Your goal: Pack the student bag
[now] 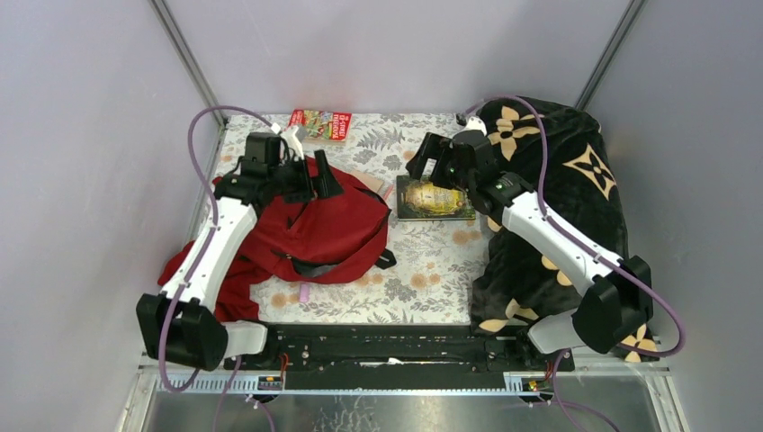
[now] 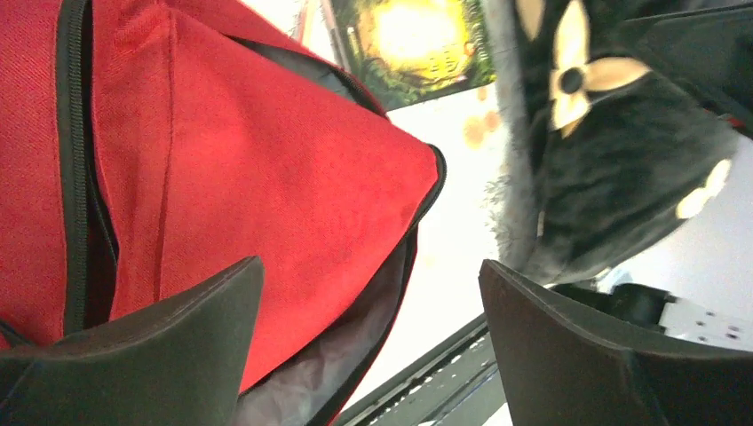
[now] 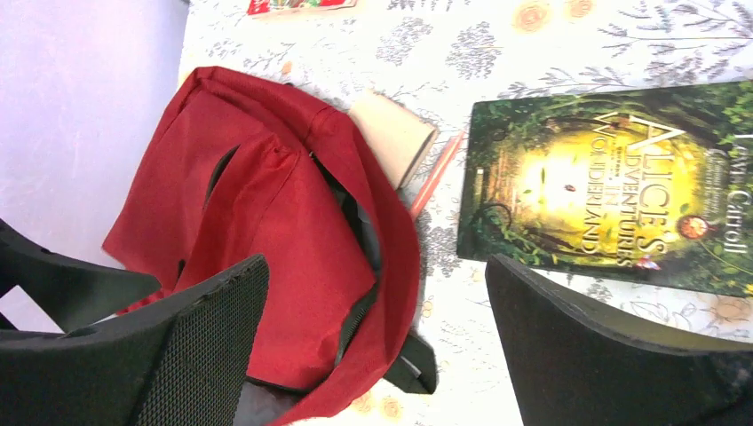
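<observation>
A red backpack [image 1: 315,234] lies on the left of the patterned table, its flap down over most of the opening, dark lining showing along the edges. My left gripper [image 1: 317,180] hangs open above it, empty, with red fabric [image 2: 266,195] below in the left wrist view. My right gripper [image 1: 430,157] is open above the Alice's Adventures in Wonderland book [image 3: 604,186], which lies flat right of the bag. A red Treehouse storybook [image 1: 319,124] lies at the back. A beige item [image 3: 391,133] and a pink pencil-like item [image 3: 437,173] sit between bag and book.
A black blanket with tan flowers [image 1: 567,216] is piled along the right side. A small pink item [image 1: 304,292] lies below the bag. The patterned table [image 1: 423,279] is clear at front centre, with walls at back and sides.
</observation>
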